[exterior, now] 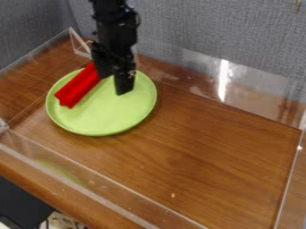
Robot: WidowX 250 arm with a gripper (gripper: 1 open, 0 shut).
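A green plate (110, 117) rests on the wooden table at the left, with a red elongated object (75, 88) lying along its left side, tilted toward the upper right. My black gripper (117, 80) hangs over the back part of the plate, just right of the red object's upper end, its fingers open. Whether either finger touches the red object or the plate is hard to tell.
Bare wooden table (216, 161) fills the centre and right. Clear transparent walls edge the table, and a grey textured panel (227, 40) stands behind it.
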